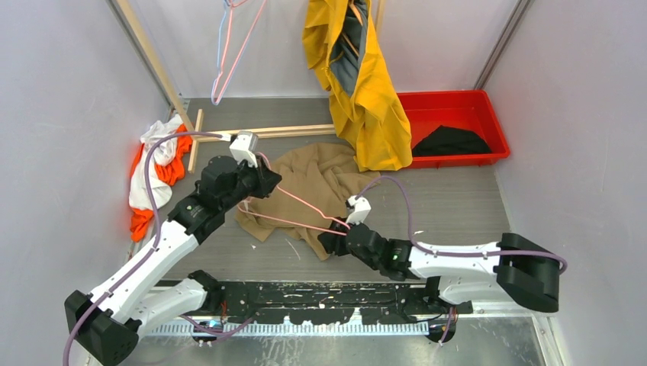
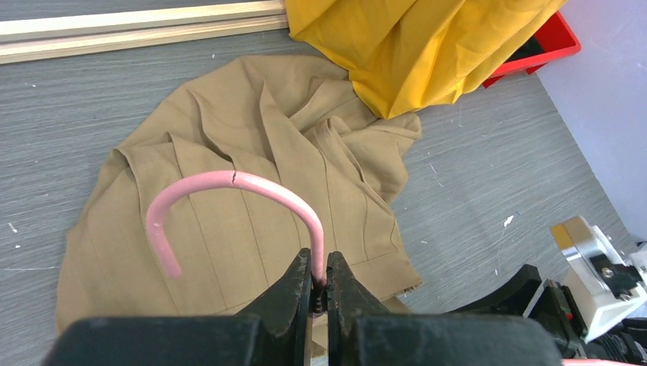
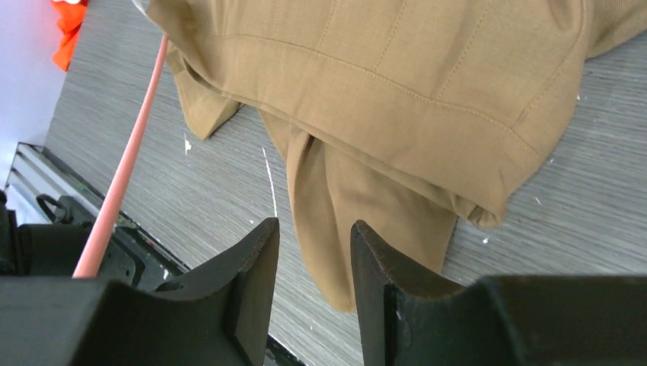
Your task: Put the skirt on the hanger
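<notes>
A tan skirt (image 1: 313,175) lies crumpled on the grey floor, with stitched pleats visible in both wrist views. Above it, my left gripper is shut on the pink hanger's hook (image 2: 275,191); the hanger (image 1: 305,202) spans diagonally toward my right arm in the top view. My right gripper stands part open low over the skirt's front edge, with nothing visible between its fingers; a pink bar of the hanger passes beside it at the left of the right wrist view.
A yellow coat (image 1: 366,130) hangs at the back beside a red bin (image 1: 458,159) holding dark cloth. Spare hangers (image 1: 226,61) hang back left. White and orange cloths (image 1: 152,175) lie by the left wall. Wooden bars (image 1: 290,131) cross behind the skirt. Bare floor lies right.
</notes>
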